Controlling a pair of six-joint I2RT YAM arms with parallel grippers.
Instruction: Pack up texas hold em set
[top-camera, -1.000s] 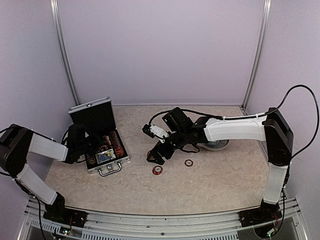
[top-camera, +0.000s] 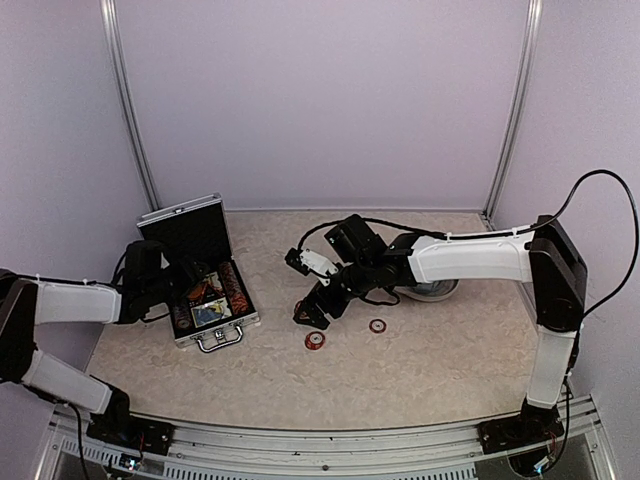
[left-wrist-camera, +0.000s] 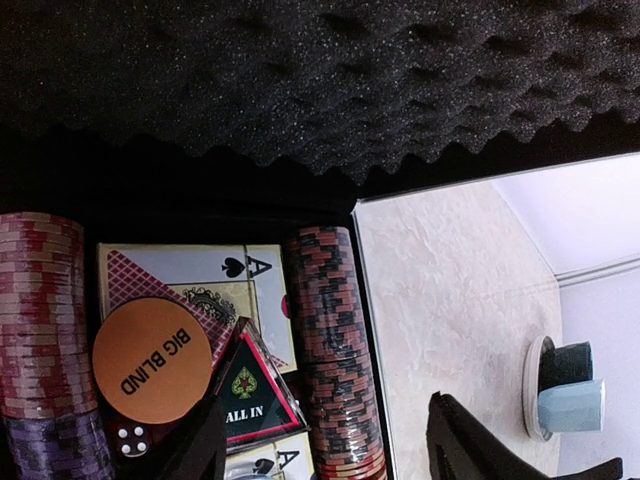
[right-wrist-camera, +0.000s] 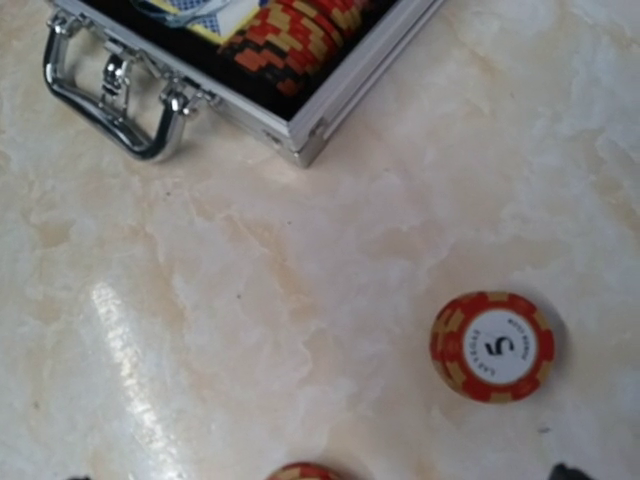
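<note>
The silver poker case (top-camera: 242, 322) lies open at the left of the table, its black lid (top-camera: 190, 228) raised at the back. Inside, in the left wrist view, an orange BIG BLIND disc (left-wrist-camera: 152, 360) and a triangular ALL IN marker (left-wrist-camera: 250, 390) rest on playing cards (left-wrist-camera: 200, 262), between rows of chips (left-wrist-camera: 330, 310). Over them my left gripper is open, nothing visibly held. My right gripper stands open above the table. A red 5 chip stack (right-wrist-camera: 492, 347) shows in the right wrist view, with another red chip (right-wrist-camera: 303, 472) cut off at the bottom edge.
In the top view, another red chip (top-camera: 377, 325) lies right of the stack. Behind my right arm, a pale dish (top-camera: 436, 291) is partly hidden. In the left wrist view, the dish with cups (left-wrist-camera: 570, 400) stands at the right. The front table is clear.
The left forearm has swung to a more level pose, and its gripper has shifted slightly over the case. The right arm, case and loose chips look unmoved.
</note>
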